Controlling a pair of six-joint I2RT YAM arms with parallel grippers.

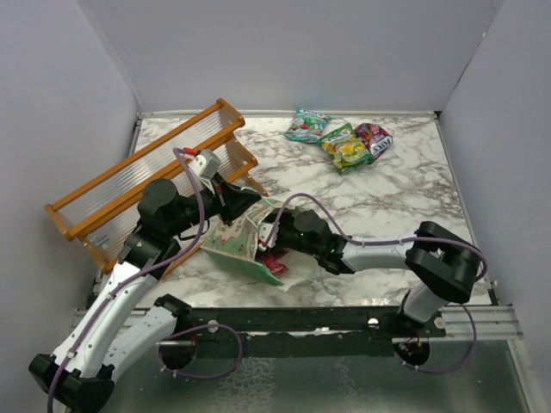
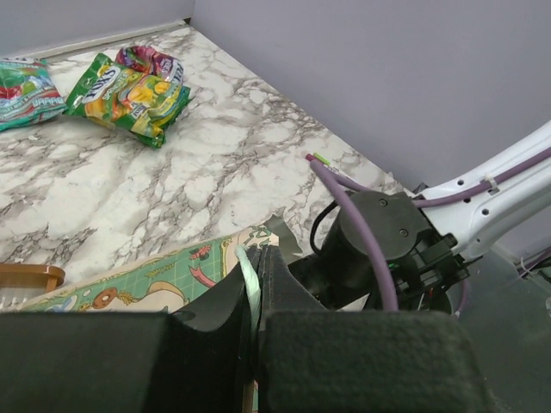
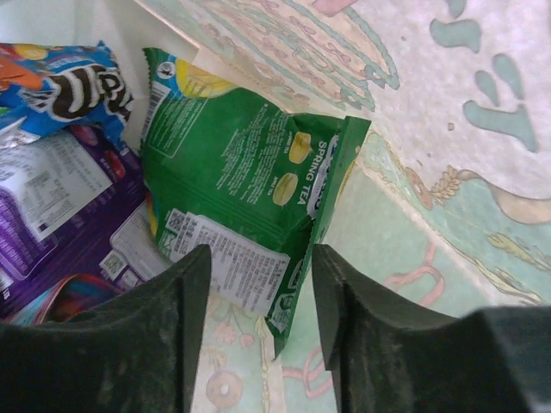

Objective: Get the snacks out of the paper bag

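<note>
The paper bag (image 1: 237,245) lies on its side, its open mouth facing right. At its upper edge my left gripper (image 1: 250,196) is shut, and in the left wrist view a thin pale green strip of the bag shows between the fingers. My right gripper is inside the bag, part open, its fingers on either side of the lower end of a green packet (image 3: 232,163); no firm grip shows. Beside that packet lie a purple packet (image 3: 52,198) and a blue-orange one (image 3: 82,90). From above, a pink-red packet (image 1: 273,263) shows at the mouth.
Three snack packets lie outside at the back: a teal one (image 1: 306,126), a green-yellow one (image 1: 346,148) and a dark red one (image 1: 374,138). A wooden rack (image 1: 155,181) leans behind the left arm. The tabletop (image 1: 387,198) is clear at centre right but for two pens by the right arm.
</note>
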